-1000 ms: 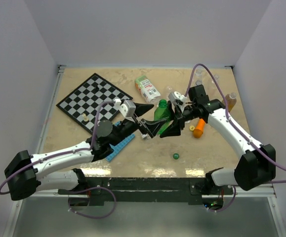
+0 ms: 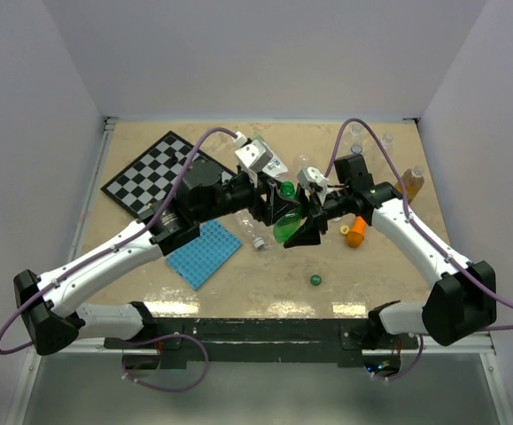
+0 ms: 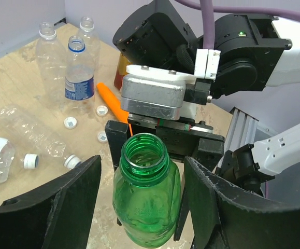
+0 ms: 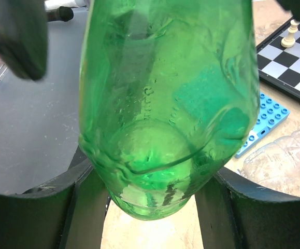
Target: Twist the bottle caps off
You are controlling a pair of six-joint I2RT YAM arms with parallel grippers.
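Note:
The green bottle [image 3: 145, 194] is held off the table, its threaded mouth bare and facing the left wrist camera. My right gripper is shut on its body; the green plastic fills the right wrist view. My left gripper is open, one finger on either side of the bottle's mouth in the left wrist view, with gaps showing. A green cap [image 2: 315, 280] lies alone on the front of the table. From above, the left arm hides part of the bottle.
Capless clear bottles [image 3: 51, 62] stand at the back right, near an orange object [image 2: 356, 232]. Clear bottles lie on their sides, one with a white cap [image 3: 31, 161]. Loose white caps [image 3: 70, 122] dot the table. A chessboard [image 2: 141, 181] and blue studded plate [image 2: 201, 257] are left.
My left gripper has risen and tilted, moving from the bottle's side to look down more onto its mouth. The right arm has barely moved, keeping the bottle.

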